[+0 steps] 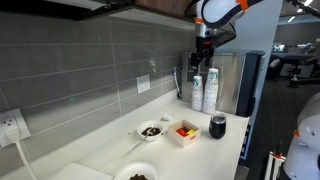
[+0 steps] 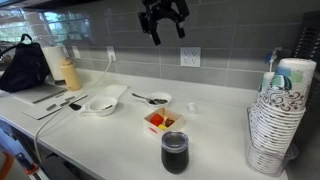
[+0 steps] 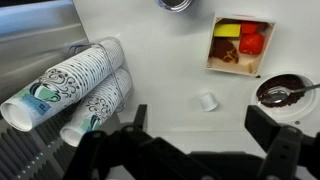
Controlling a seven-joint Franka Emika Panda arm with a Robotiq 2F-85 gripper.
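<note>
My gripper hangs high above the white counter, its fingers spread wide and nothing held between them. In exterior view 2 the gripper shows near the top, in front of the tiled wall. Far below it, in the wrist view, a small white object lies on the counter. An open box holds red, yellow and brown items. Right of that is a white bowl with dark contents and a spoon. The dark canister stands in front of the box.
Tall stacks of paper cups stand at the right end of the counter. Another bowl sits farther left, near a tan bottle. An overhead shelf runs along the wall. Bare counter lies between canister and cups.
</note>
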